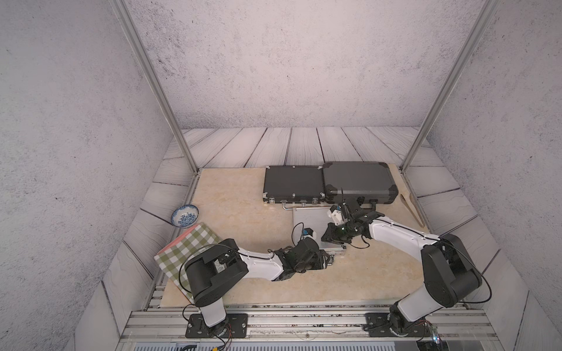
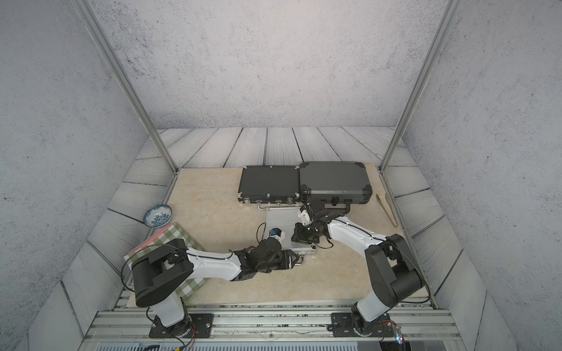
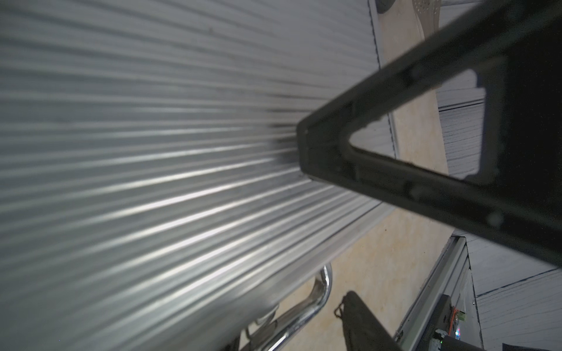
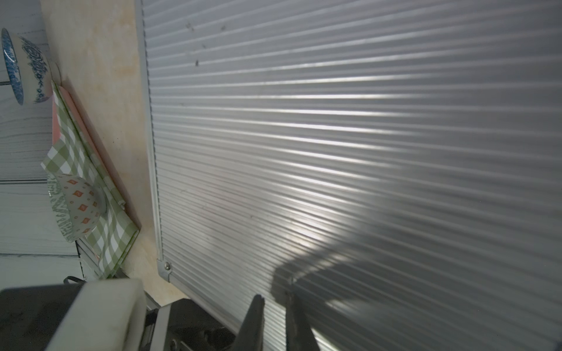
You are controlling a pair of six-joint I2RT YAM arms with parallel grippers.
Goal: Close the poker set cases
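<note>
A ribbed silver case (image 1: 307,222) lies at the table's centre, its lid down. My left gripper (image 1: 323,261) is at its front edge by the chrome handle (image 3: 316,295); a finger (image 3: 327,149) fills the right of the left wrist view against the ribbed metal, finger opening unclear. My right gripper (image 1: 332,235) is over the case's right part, shut; whether anything is between its fingers is unclear. A slim black case (image 1: 292,182) and a larger dark case (image 1: 359,181) lie shut behind.
A blue-patterned bowl (image 1: 184,215) and a checked cloth (image 1: 178,260) are at the left. A wooden utensil (image 1: 412,209) lies at the right edge. The front and left-back table areas are largely clear.
</note>
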